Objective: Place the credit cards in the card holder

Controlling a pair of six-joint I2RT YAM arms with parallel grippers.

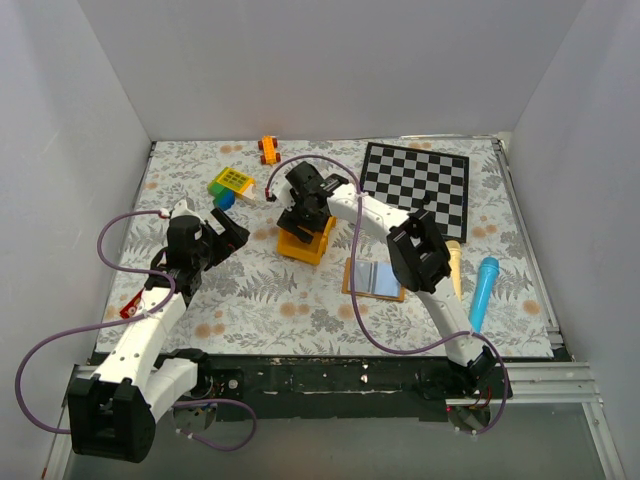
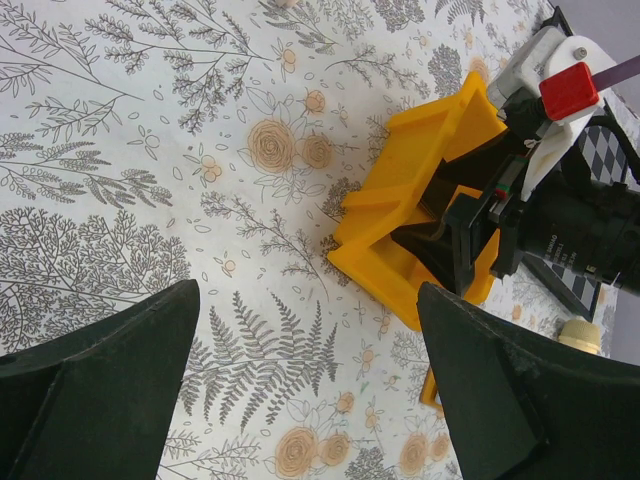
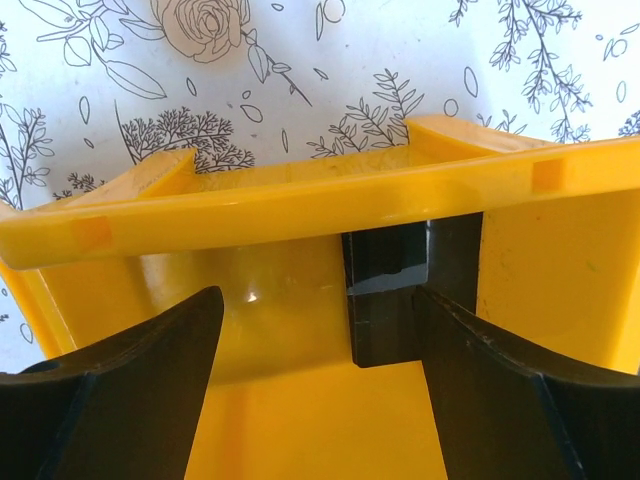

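Note:
The yellow card holder [image 1: 300, 250] stands mid-table. A dark card [image 3: 385, 305] stands upright in it, on the right side in the right wrist view. My right gripper is open over the holder, its right finger close to the dark card. My left gripper [image 1: 226, 232] hangs open to the left of the holder, nothing between its fingers, pointing at bare patterned table in the left wrist view.
A checkerboard [image 1: 415, 170] lies back right, an orange-framed board [image 1: 372, 280] front right, a blue cylinder [image 1: 485, 290] at right. Toys [image 1: 235, 183] sit back left. The front middle is clear.

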